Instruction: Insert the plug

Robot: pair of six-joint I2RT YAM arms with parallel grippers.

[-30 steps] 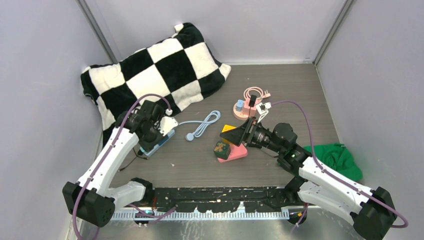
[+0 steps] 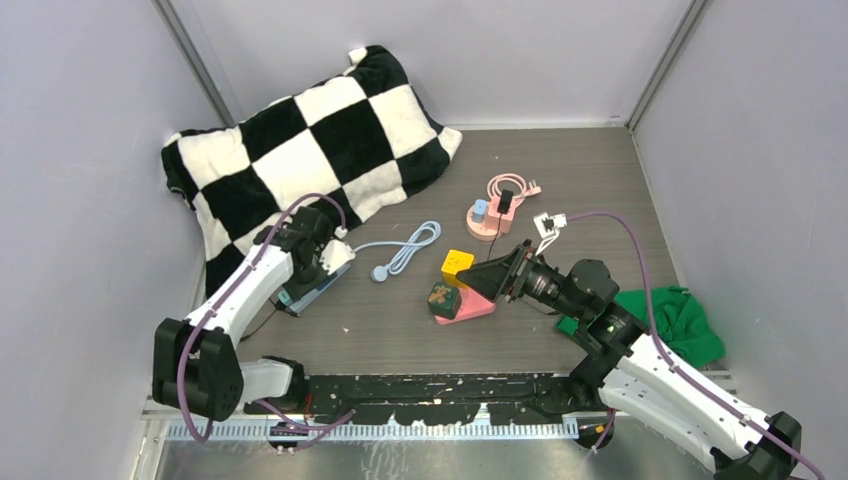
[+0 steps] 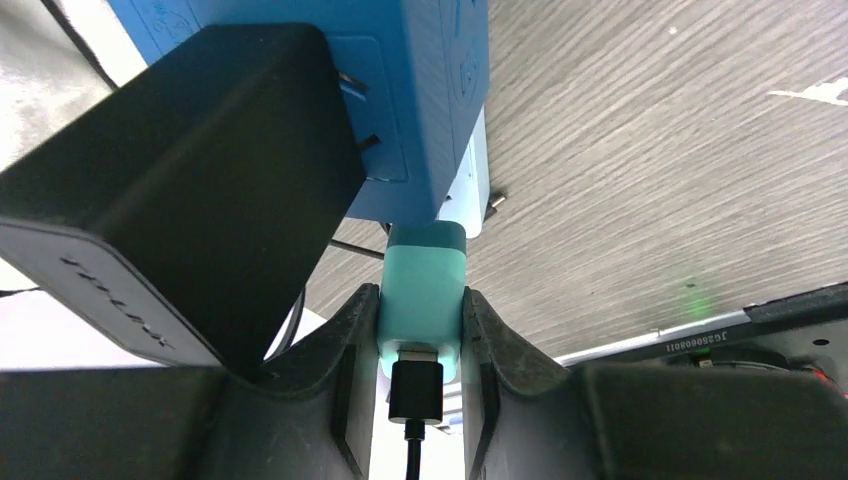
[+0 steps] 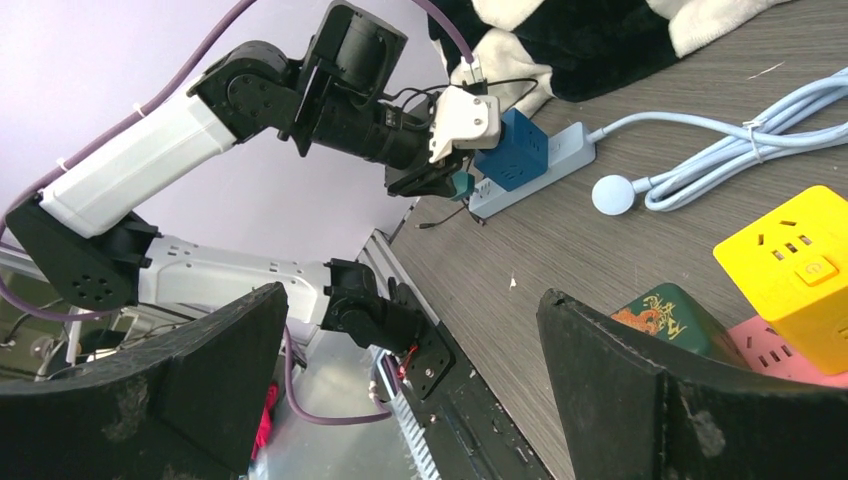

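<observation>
My left gripper is shut on a teal plug (image 3: 421, 275) with a black cable, held just beside a blue cube adapter (image 3: 425, 110) on the white power strip (image 3: 464, 200), whose sockets are partly hidden. A black adapter (image 3: 165, 170) fills the near left of the left wrist view. In the right wrist view the blue cube (image 4: 518, 152) sits on the strip (image 4: 556, 164), left gripper at its near end. My right gripper is open, with nothing between its fingers, near the yellow cube (image 4: 785, 280), green cube (image 4: 675, 318) and pink power block (image 4: 770, 350).
A checkered pillow (image 2: 330, 140) lies at the back left, a coiled light-blue cord (image 2: 410, 245) in the middle. A pink socket tower (image 2: 482, 225) stands at the back; a green cloth (image 2: 690, 320) lies far right. The front middle floor is clear.
My left arm's rear links have moved toward the back, its gripper shifting slightly. My right arm has swung rightward and toward the front, away from over the yellow cube.
</observation>
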